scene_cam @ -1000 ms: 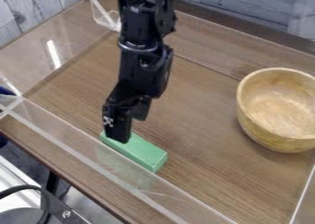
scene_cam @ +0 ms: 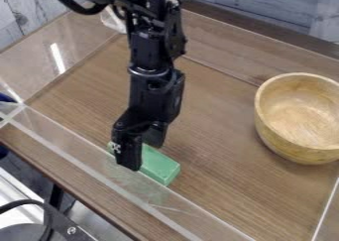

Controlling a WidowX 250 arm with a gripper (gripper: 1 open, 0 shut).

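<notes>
A black robot arm hangs from the top centre of the camera view, its gripper (scene_cam: pixel 139 149) low over a green rectangular block (scene_cam: pixel 155 170) lying on the wooden table (scene_cam: pixel 232 66). The gripper stands open, its fingers at the left and upper part of the block. Whether they touch it I cannot tell.
A large light wooden bowl (scene_cam: pixel 294 116) sits at the right. A clear panel runs along the lower left edge, with black cables beyond it. The upper left and lower right of the table are clear.
The arm has drawn more upright and the gripper has moved slightly lower over the green block. The block looks unmoved.
</notes>
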